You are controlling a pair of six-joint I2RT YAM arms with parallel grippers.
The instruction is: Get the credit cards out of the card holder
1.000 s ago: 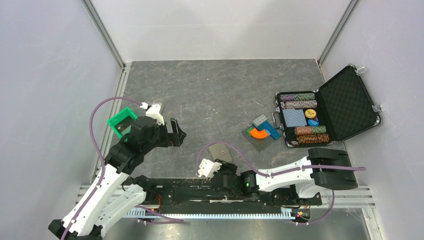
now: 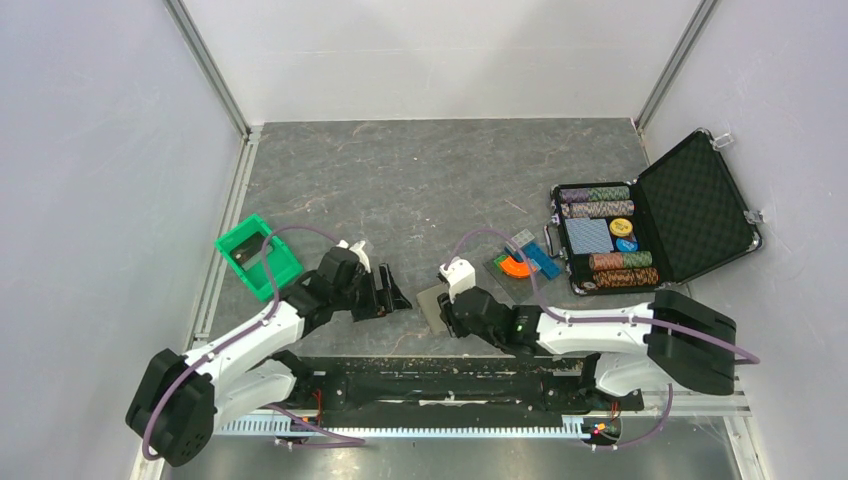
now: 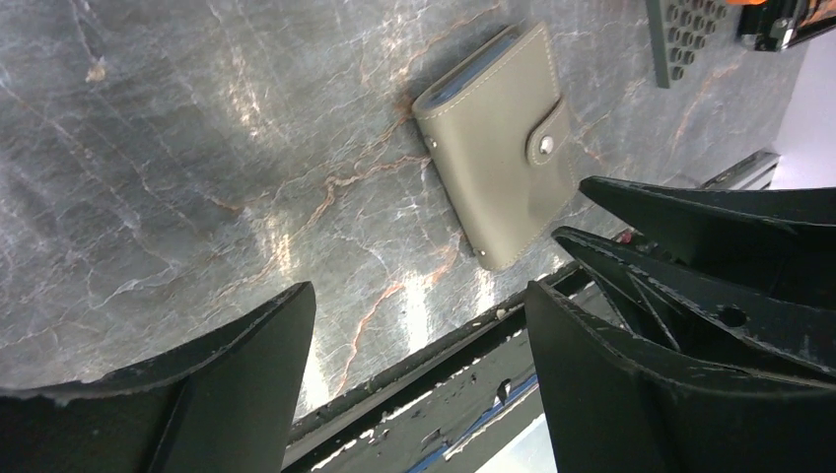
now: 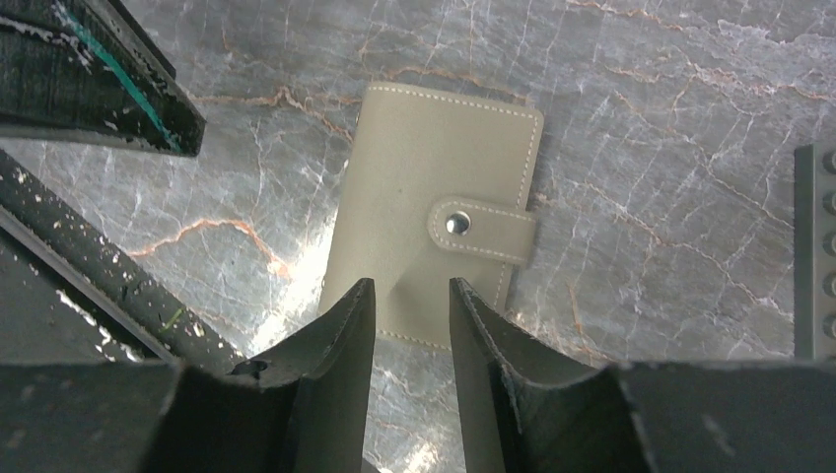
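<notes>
A taupe leather card holder with a snapped strap lies flat on the marble table; in the left wrist view blue shows along its top edge [image 3: 498, 148]. My left gripper is open, empty, to the left of the holder in the top view [image 2: 385, 295]. My right gripper hovers over the holder's lower part, fingers a short gap apart with nothing held. In the top view it partly covers the holder [image 2: 430, 305].
A grey studded plate [image 2: 510, 285] with orange and blue pieces lies right of the holder. An open poker chip case [image 2: 700, 210] is at the right, a green bin [image 2: 285, 265] at the left. The table's back middle is clear.
My left arm has moved right and slightly down in the top view, toward the holder. My right gripper has moved up and right, over the holder.
</notes>
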